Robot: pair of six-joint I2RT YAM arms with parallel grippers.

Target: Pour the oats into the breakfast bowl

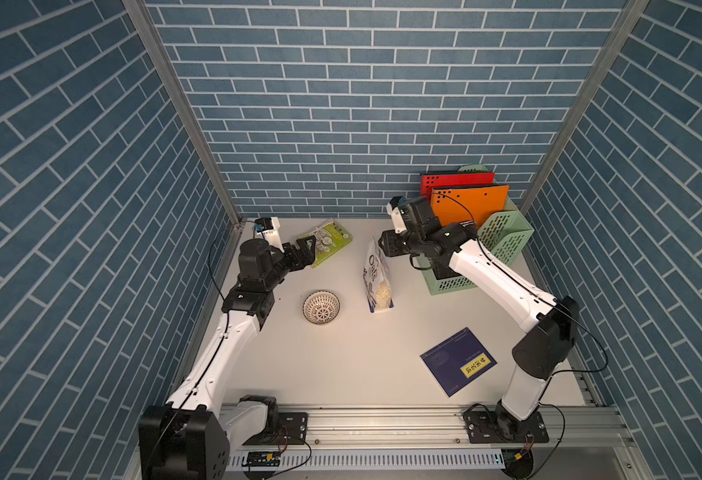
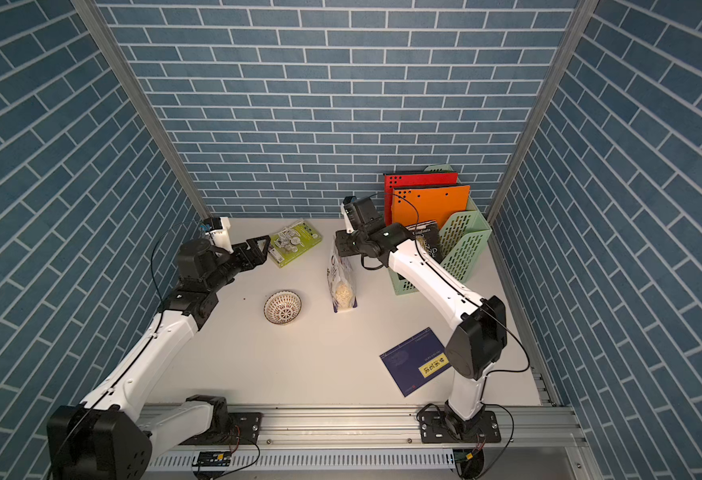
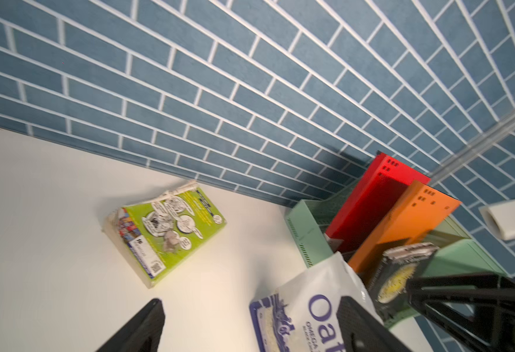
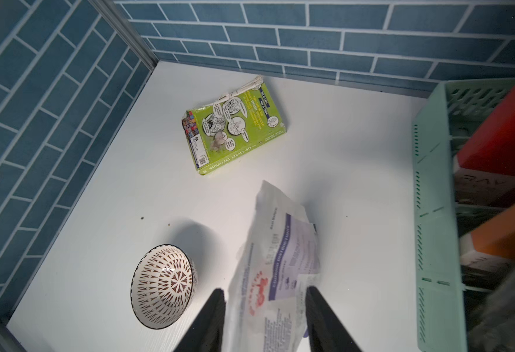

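Observation:
A white oats bag [image 1: 377, 280] stands mid-table, printed "Oats" [image 3: 310, 311]. My right gripper [image 1: 387, 244] is just at its top; in the right wrist view the fingers [image 4: 213, 322] flank the bag, apparently apart, and whether they touch it I cannot tell. The patterned bowl [image 1: 321, 307] sits empty to the bag's left. My left gripper [image 1: 301, 254] is open, above the table behind and left of the bowl, with nothing between its fingers.
A green basket [image 1: 503, 240] with folders and a book stands back right. A green booklet pack [image 1: 327, 240] lies at the back left. A dark blue book [image 1: 451, 360] lies front right. The table's front middle is clear.

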